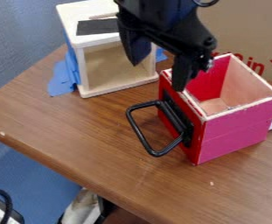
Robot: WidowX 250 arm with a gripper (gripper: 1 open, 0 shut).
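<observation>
My dark gripper [183, 66] hangs over the back left corner of an open pink and red box [233, 131], its fingertips at the top edge; whether they are open or shut is unclear. A black metal handle [136, 122] is on the box's front left face, projecting leftward. The box's inside looks pale pink, with no contents visible.
A white wooden cabinet [84, 52] with an open front stands behind left, blue cloth [59, 80] beside it. A cardboard sheet [258, 35] is at back right. The wooden table [91, 157] is clear at the front; its edge runs along the left.
</observation>
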